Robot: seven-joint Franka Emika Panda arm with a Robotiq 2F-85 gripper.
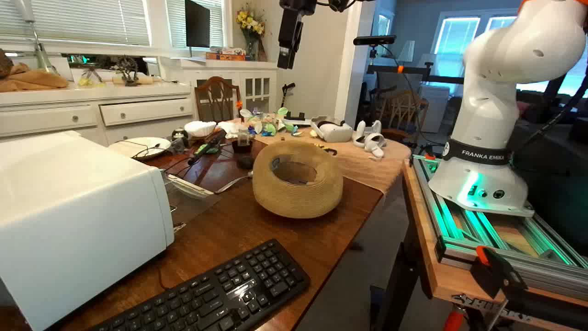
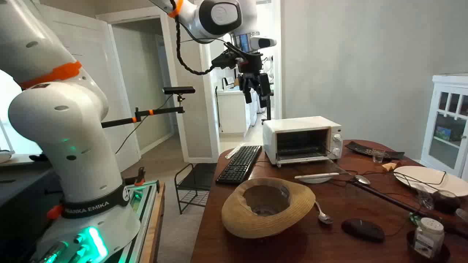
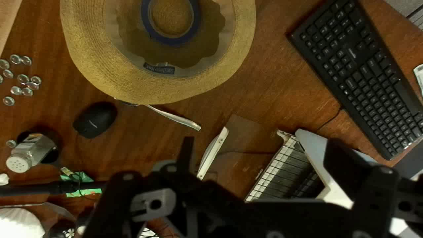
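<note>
My gripper (image 2: 256,100) hangs high above the table with its fingers spread apart and nothing between them. From the wrist view, the open gripper looks down over the tabletop, one black finger (image 3: 185,152) on each side. A straw hat (image 2: 232,217) lies crown down near the table edge, its hollow facing up. Inside that hat (image 3: 97,59) rests a dark blue ring (image 3: 194,23), perhaps a roll of tape, seen only from the wrist. The white toaster oven (image 2: 302,124) stands with its door down, below the gripper.
A black keyboard (image 3: 349,63) lies between oven and table edge. Around the hat are a spoon (image 2: 323,217), a black mouse (image 2: 363,229) and a shaker (image 2: 428,239). Clear glass pebbles (image 3: 23,78) lie beyond it. Bare wood shows between hat and keyboard.
</note>
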